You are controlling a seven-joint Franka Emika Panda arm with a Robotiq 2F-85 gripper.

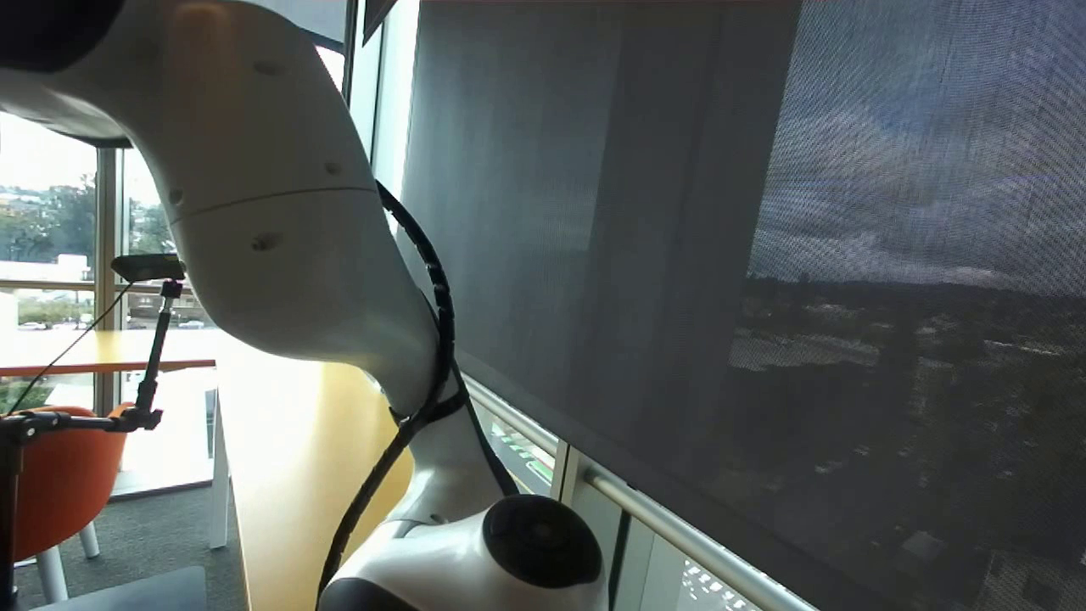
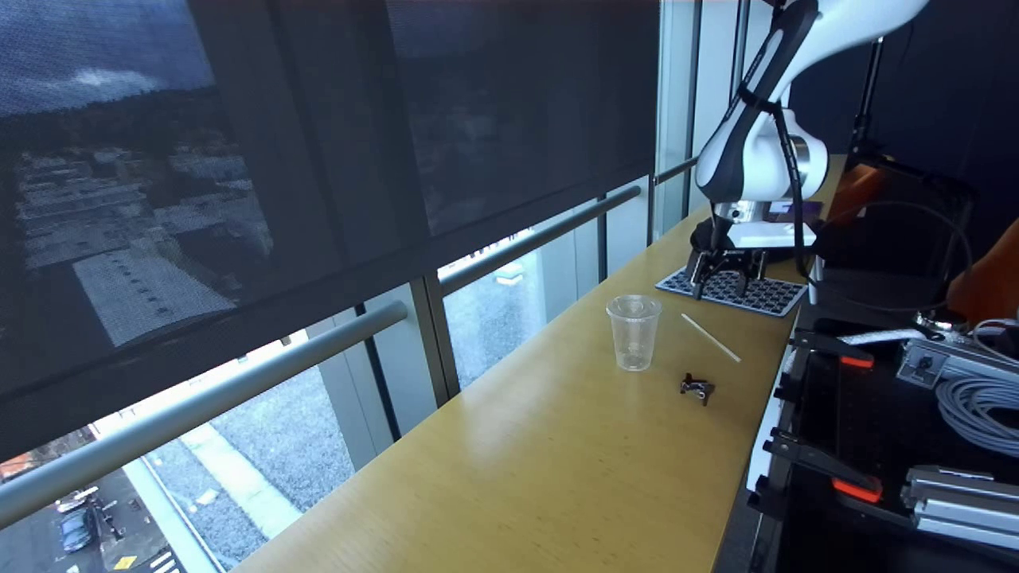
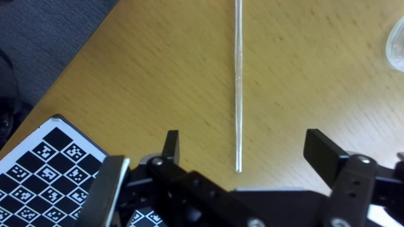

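A thin, clear straw-like stick [image 3: 238, 87] lies on the wooden table in the wrist view, its near end between the two finger lines of my gripper. The fingers stand wide apart with nothing gripped. In exterior view 2, my gripper [image 2: 728, 277] hangs over the patterned board, beyond the stick [image 2: 711, 337]. A clear plastic cup [image 2: 634, 331] stands upright to the left of the stick; only its edge [image 3: 396, 47] enters the wrist view at the right. Exterior view 1 shows just the arm, and the gripper is outside it.
The black-and-white marker board [image 3: 49, 174] lies flat under the gripper's left side. A small dark metal piece [image 2: 698, 387] rests nearer than the cup. Clamps [image 2: 826, 468] line the table's right edge, and a window rail [image 2: 535, 243] runs along the left. The near table is clear.
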